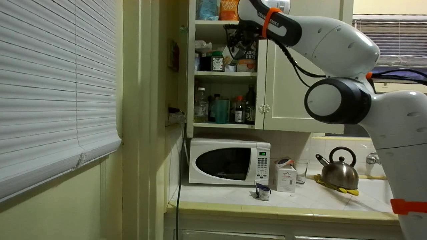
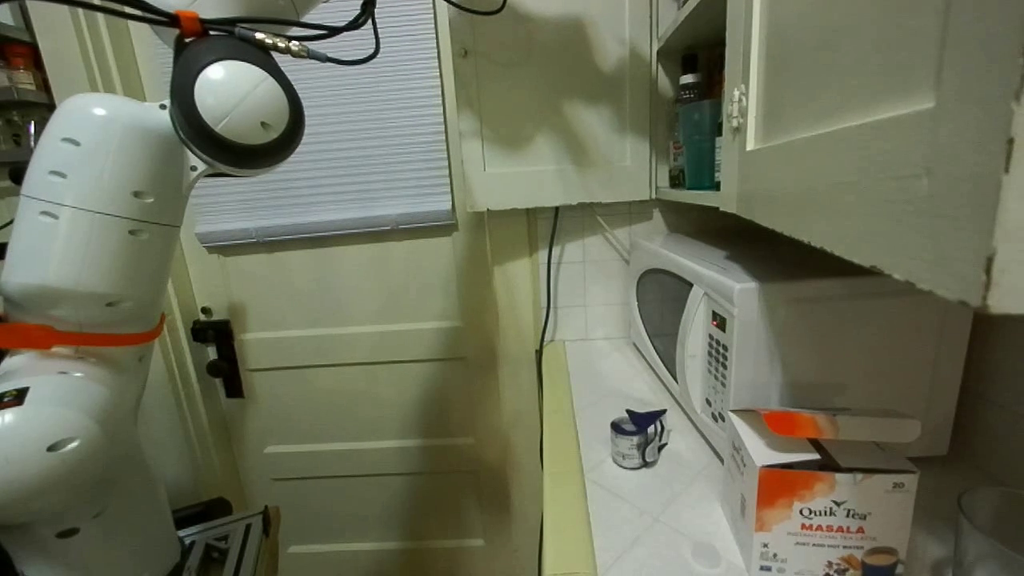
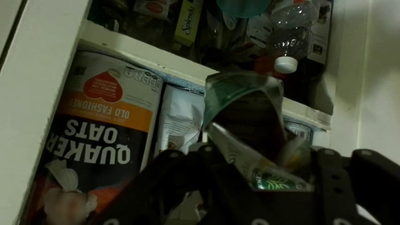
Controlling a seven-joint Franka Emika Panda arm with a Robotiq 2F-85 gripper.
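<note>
My gripper (image 1: 239,44) is up at the open cupboard, in front of its middle shelf (image 1: 246,74). In the wrist view, a small green-and-white carton (image 3: 245,88) with an open, dark end sits between the black fingers, which are shut on it. Tilted, the carton stands out from the fingertips toward the shelves. A Quaker Oats package (image 3: 99,123) is beside it, upside down in this view, with a pale packet (image 3: 180,116) between the two. Exterior view 2 does not show the gripper.
A green-lidded jar (image 1: 217,62) shares the middle shelf; bottles and a teal cup (image 1: 222,111) fill the lower one. The closed door (image 1: 304,88) borders the opening. Below are a microwave (image 1: 228,162), a tea box (image 1: 286,178), a small tin (image 1: 263,193) and a kettle (image 1: 340,174).
</note>
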